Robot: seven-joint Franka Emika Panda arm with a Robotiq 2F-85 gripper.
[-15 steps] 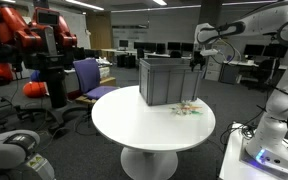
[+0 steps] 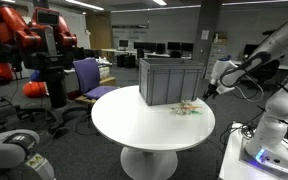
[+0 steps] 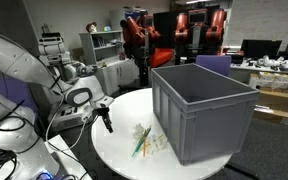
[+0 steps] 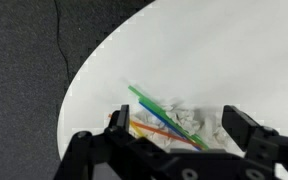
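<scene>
Several coloured sticks (image 3: 138, 142), green, blue and orange-red, lie with crumpled whitish pieces (image 3: 155, 143) on the white round table (image 3: 114, 137). In the wrist view the green stick (image 4: 144, 98) reaches out past the others, and part of the pile is hidden behind the gripper's body. My gripper is open above the pile, its fingers spread, with nothing held between them. In exterior view 2 the gripper (image 3: 109, 128) hangs at the left side of the table, apart from the sticks.
A tall grey bin (image 3: 199, 110), its top uncovered, stands on the table close to the sticks. The front of the table (image 2: 134, 128) is clear. Chairs and red-and-black robot arms (image 2: 44, 40) stand farther off.
The arm has come down from above the grey bin to a low position at the table's right side in exterior view 1. The sticks and bin have not moved.
</scene>
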